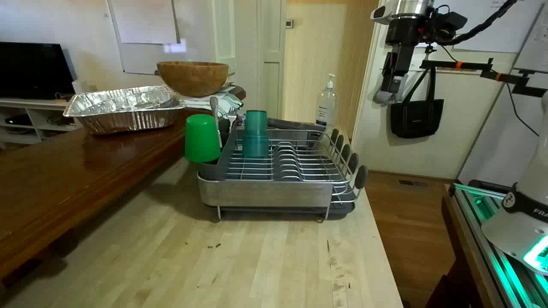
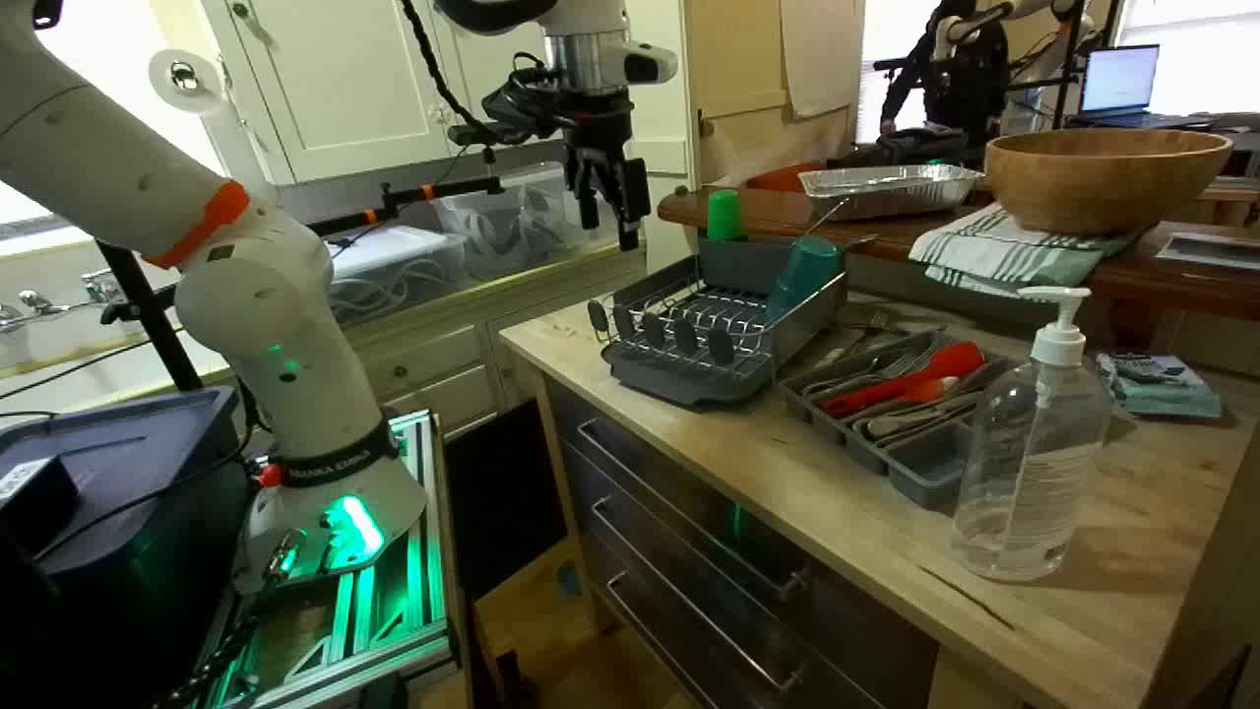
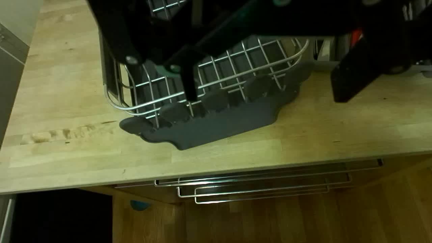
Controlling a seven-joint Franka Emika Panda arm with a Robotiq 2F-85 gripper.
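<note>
High above the counter's edge my gripper points down, its fingers apart and nothing between them. In the wrist view the open gripper spans the near end of the dish rack, well above it. The metal dish rack stands on the wooden counter. A translucent teal cup is in the rack, upside down and leaning in the other exterior view. An opaque green cup sits upside down at the rack's side holder. Neither cup shows clearly in the wrist view.
Beside the rack lie a grey cutlery tray with red-handled utensils and a clear pump bottle. A raised dark ledge carries a foil pan and a wooden bowl. The counter on the rack's other side is bare.
</note>
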